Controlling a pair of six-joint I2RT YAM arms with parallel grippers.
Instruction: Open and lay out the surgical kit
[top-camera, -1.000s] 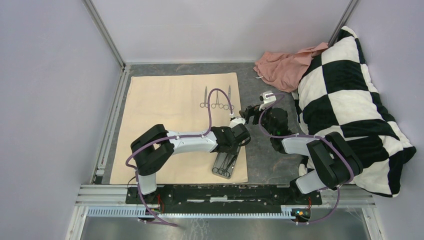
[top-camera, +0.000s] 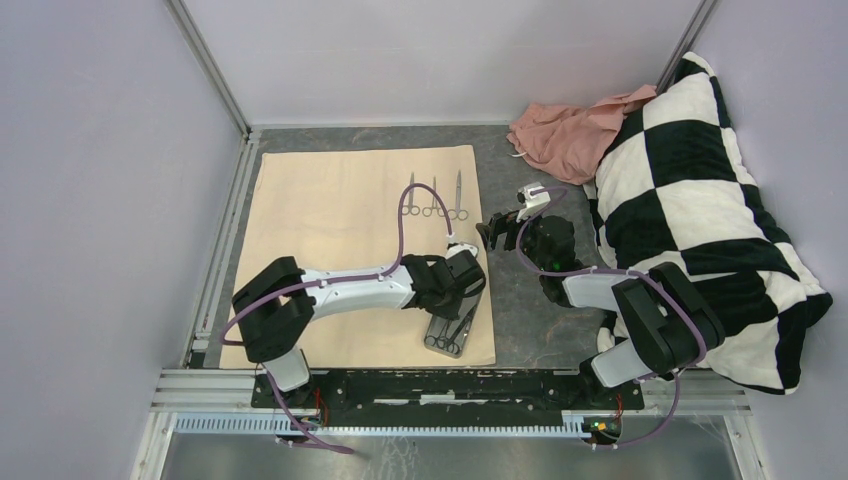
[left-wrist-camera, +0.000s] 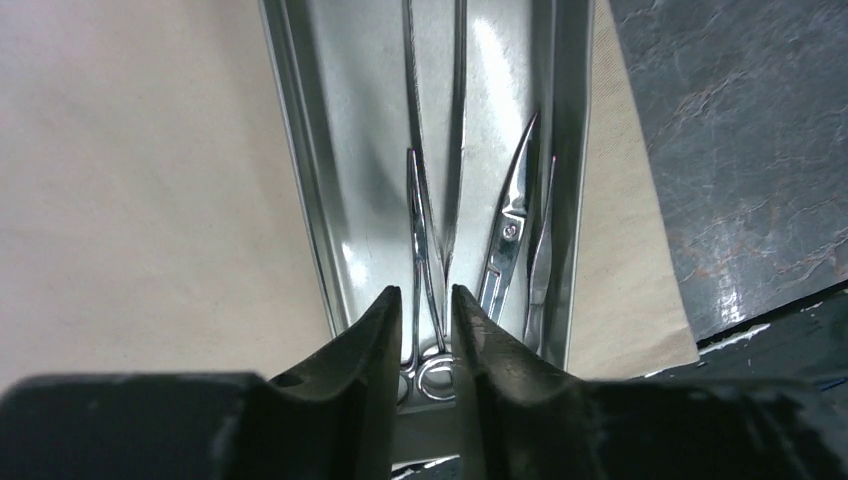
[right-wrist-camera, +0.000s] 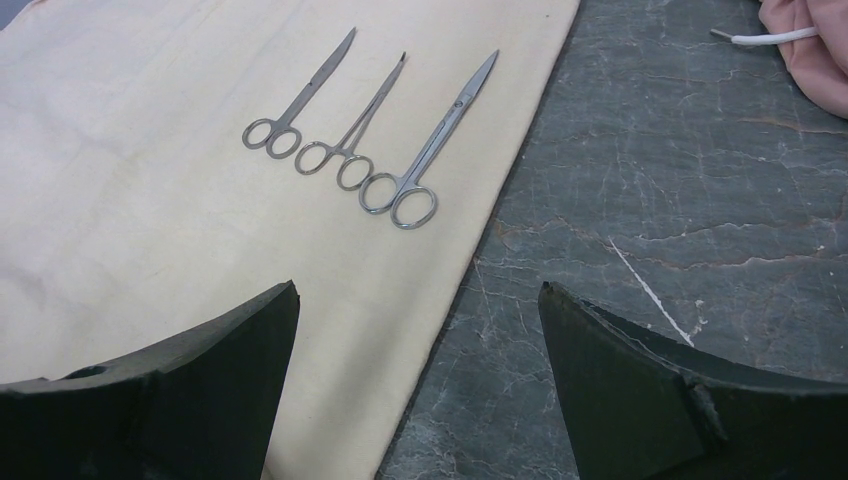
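The metal tray (left-wrist-camera: 365, 100) lies on the cream cloth (top-camera: 330, 200), holding several instruments, among them scissors (left-wrist-camera: 437, 375) and a curved-tipped tool (left-wrist-camera: 510, 225). My left gripper is over the tray, part open, its fingertips a small gap apart; no held object is visible, though instruments show behind the gap. Three scissor-like instruments (right-wrist-camera: 445, 130) lie in a row on the cloth's upper right. My right gripper stands open above the cloth's edge, nothing between its fingers.
A pink fabric bundle (top-camera: 570, 135) lies at the back right, beside a large checkered cushion (top-camera: 700, 180). Bare dark table shows right of the cloth; the cloth's left part is clear.
My left gripper and arm have shifted leftward over the tray. The right arm and the laid-out instruments have not moved.
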